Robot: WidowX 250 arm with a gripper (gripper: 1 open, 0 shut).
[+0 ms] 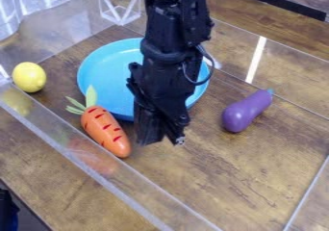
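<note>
My black gripper point(150, 129) hangs over the wooden table at the centre, shut, with nothing seen between its fingers. Just left of its tips lies a toy orange carrot point(106, 131) with green leaves, apart from them. Behind the gripper, partly hidden by it, is a light blue bowl point(98, 72).
A purple eggplant point(247, 111) lies to the right. A yellow lemon point(29, 76) sits at the far left. Clear plastic walls run along the left and front left. The table point(232, 182) is bare at the front right.
</note>
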